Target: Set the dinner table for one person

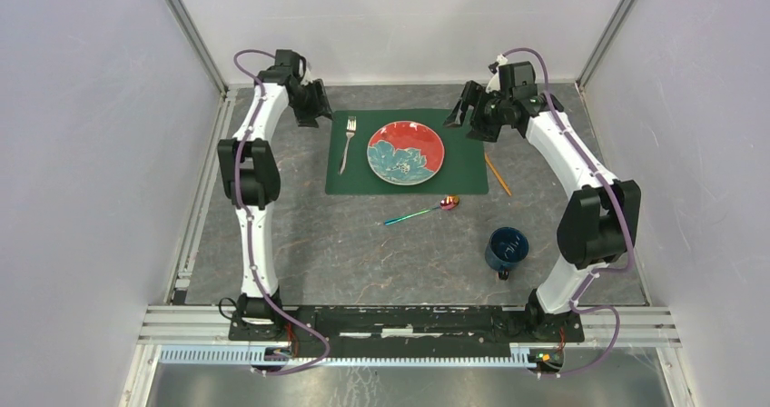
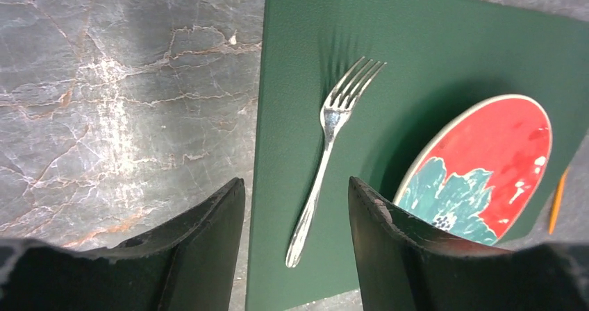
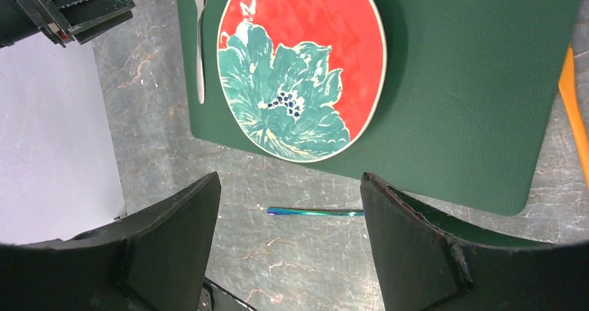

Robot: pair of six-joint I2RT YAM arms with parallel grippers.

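Note:
On the green placemat [image 1: 463, 175] lies a red plate with a teal flower [image 1: 406, 153]. To its left, a silver fork [image 2: 321, 162] rests on the mat with its tines toward the far edge. A shiny multicoloured spoon [image 1: 423, 211] is on the table just in front of the mat; the right wrist view shows only its handle [image 3: 314, 212]. The dark blue mug [image 1: 507, 248] stands at the front right. My left gripper [image 1: 318, 116] is open and empty at the mat's far left corner. Above the mat's far right part, my right gripper [image 1: 469, 119] is also open, holding nothing.
An orange utensil [image 1: 498, 174] lies on the grey table just right of the mat, its kind unclear. Bare tabletop [image 1: 336, 253] stretches across the front and left. White walls enclose the table at the sides and back.

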